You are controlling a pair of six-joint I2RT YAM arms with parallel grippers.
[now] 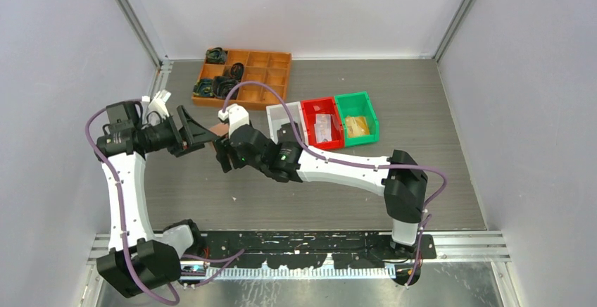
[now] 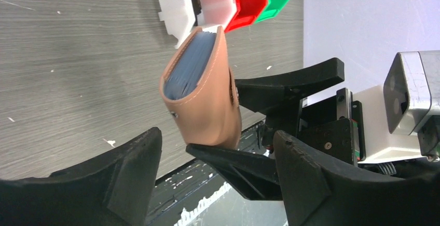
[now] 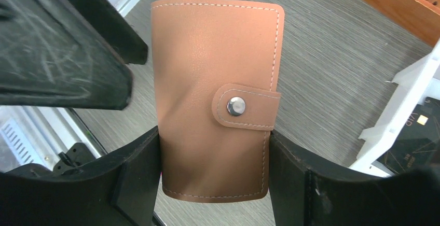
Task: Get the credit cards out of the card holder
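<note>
My right gripper is shut on the tan leather card holder, gripping its lower sides and holding it above the table. A strap with a silver snap lies across its front. In the left wrist view the holder stands tilted with its open end toward that camera, and blue-grey cards show inside, packed close together. My left gripper is part open with nothing between its fingers, close before the holder. From above, the two grippers face each other, and the holder is partly hidden between them.
White, red and green bins stand in a row right of the grippers. An orange compartment tray with dark coiled items lies at the back. The front of the table is clear.
</note>
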